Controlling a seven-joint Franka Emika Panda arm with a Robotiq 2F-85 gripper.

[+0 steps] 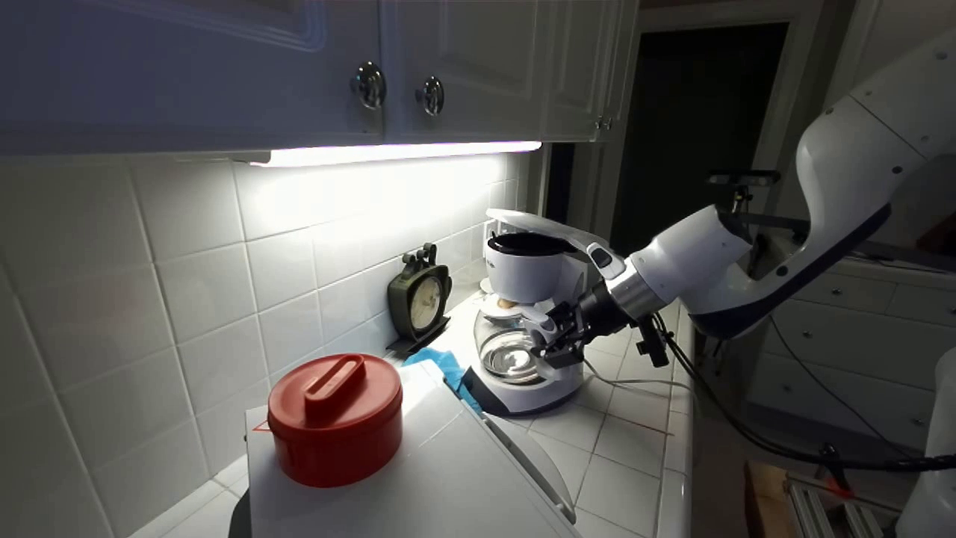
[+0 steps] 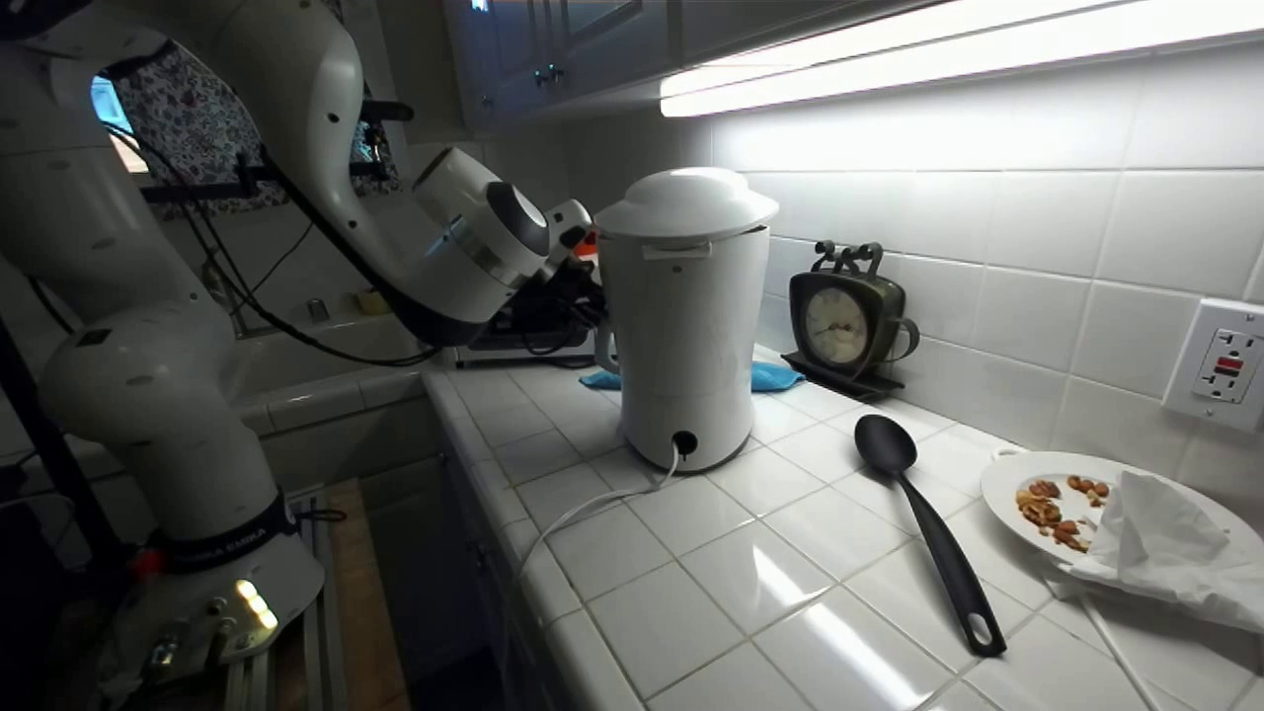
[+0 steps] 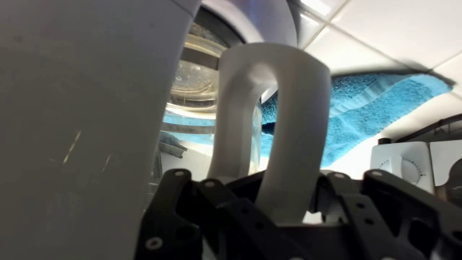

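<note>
A white coffee maker stands on the tiled counter with its lid raised and a glass carafe on its base. At the carafe's grey-white handle, not clasping it, is my gripper. Seen in the wrist view, the black fingers lie behind the lower end of the handle's near leg, which is not clasped between them. The handle hides the fingertips' inner faces. In exterior view 2, the tall white coffee maker partly covers the gripper.
A blue cloth lies beside the coffee maker. Against the backsplash leans an old clock. In front are a white appliance and a red lidded container. A black spoon and a plate with nuts occupy the far counter.
</note>
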